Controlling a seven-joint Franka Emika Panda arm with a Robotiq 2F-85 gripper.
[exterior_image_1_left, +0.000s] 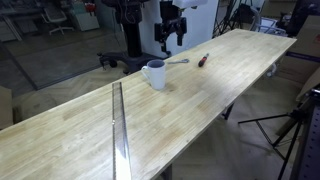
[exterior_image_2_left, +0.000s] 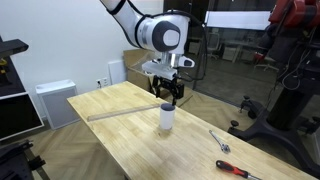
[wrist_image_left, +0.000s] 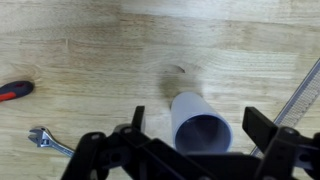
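Observation:
A white mug (exterior_image_1_left: 155, 75) stands upright on the wooden table. My gripper (exterior_image_1_left: 173, 42) is open above the tabletop, up and to the right of the mug in exterior view 1. From the other side, the gripper (exterior_image_2_left: 167, 93) appears just over the mug (exterior_image_2_left: 167, 120), its fingers apart. Looking down in the wrist view, the mug (wrist_image_left: 186, 104) lies between the spread fingertips, with its dark opening towards the gripper's base. Nothing is held. The mug's handle is hidden in the wrist view.
A wrench (exterior_image_2_left: 220, 141) and a red-and-black screwdriver (exterior_image_2_left: 238, 171) lie on one side of the mug. Across from them, a long metal ruler (exterior_image_1_left: 120, 130) rests on the table. Bare wood (exterior_image_1_left: 70, 133) stretches beyond the ruler.

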